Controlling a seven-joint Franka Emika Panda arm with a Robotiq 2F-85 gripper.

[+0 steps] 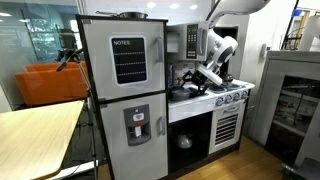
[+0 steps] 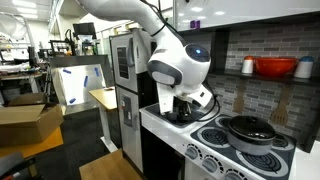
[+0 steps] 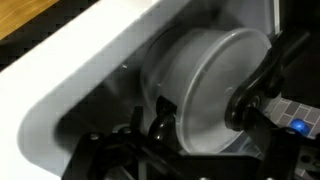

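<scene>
In the wrist view a pale, see-through round lid or bowl (image 3: pixel 205 75) lies tilted inside a dark basin (image 3: pixel 95 105) with a light rim. A long black handle-like piece (image 3: pixel 280 65) stretches across its right side. My gripper stands open close over the round piece, its dark fingers coming in from the lower edge. Whether they touch it, I cannot tell. Exterior view 1 has the gripper (image 1: pixel 192 80) low over the counter beside a dark pan (image 1: pixel 180 94). In exterior view 2 the arm mostly hides the basin area (image 2: pixel 177 114).
A black lidded pot (image 2: pixel 252 134) sits on the stove to one side, and a wide red bowl (image 2: pixel 275 67) rests on the shelf above. The microwave (image 1: pixel 192 42) hangs near the arm, beside the tall grey fridge (image 1: pixel 128 60).
</scene>
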